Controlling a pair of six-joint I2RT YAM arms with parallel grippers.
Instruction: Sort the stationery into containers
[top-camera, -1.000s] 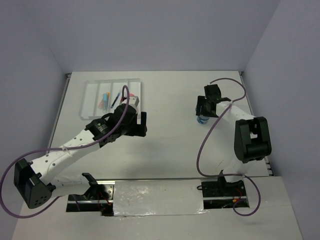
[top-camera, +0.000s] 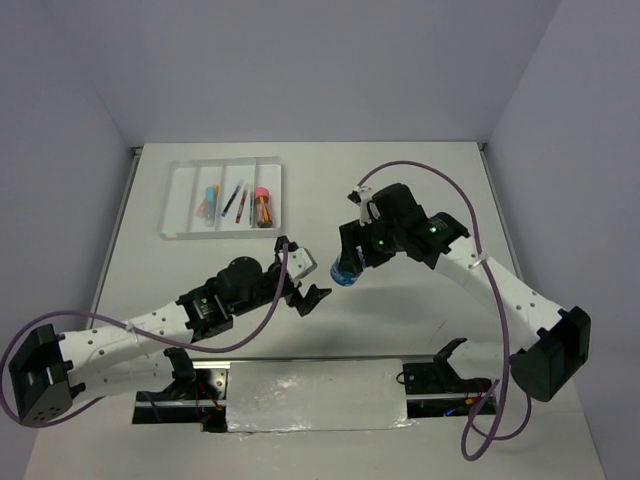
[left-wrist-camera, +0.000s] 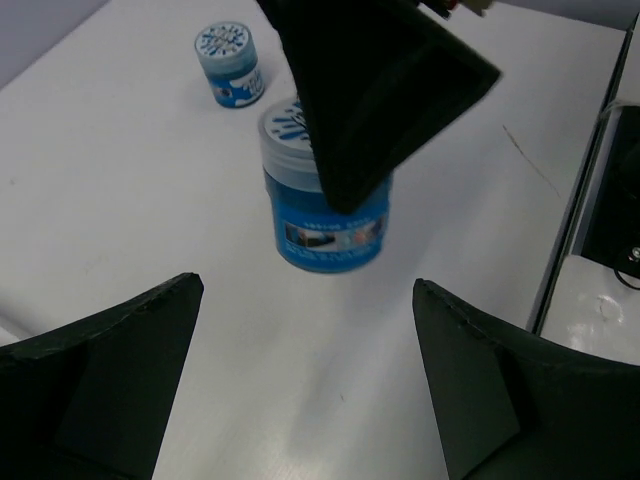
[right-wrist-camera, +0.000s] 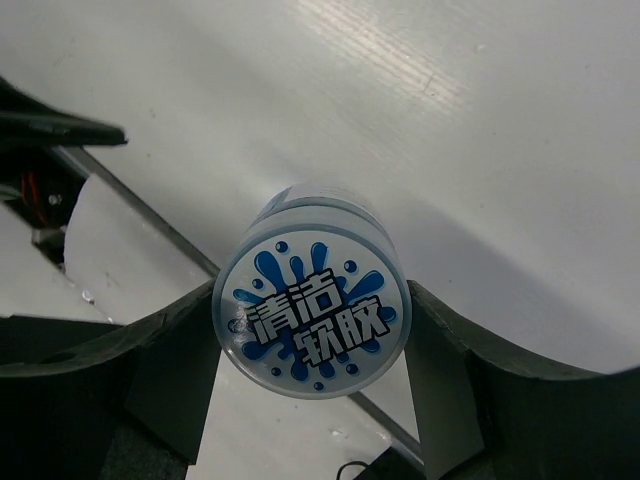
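A clear-lidded jar of blue gel (top-camera: 345, 273) is gripped by my right gripper, whose fingers press on both its sides. Seen from above in the right wrist view, its lid (right-wrist-camera: 312, 345) carries a blue splash print. My left gripper (top-camera: 302, 273) stands open just left of the jar, nothing between its fingers. In the left wrist view the held jar (left-wrist-camera: 330, 230) is ahead of the open fingers, partly covered by a dark right finger (left-wrist-camera: 370, 100). A second similar jar (left-wrist-camera: 230, 65) stands upright on the table farther back; the top view does not show it clearly.
A white divided tray (top-camera: 222, 236) lies at the back left. It holds blue and orange items (top-camera: 210, 202), pens (top-camera: 233, 197) and a pink-topped jar (top-camera: 263, 208). Both arms are close together at mid-table; the table's front middle is bare.
My right gripper has carried the jar leftward to mid-table. The left gripper has swung right and toward the front, from beside the tray to near the jar, staying open.
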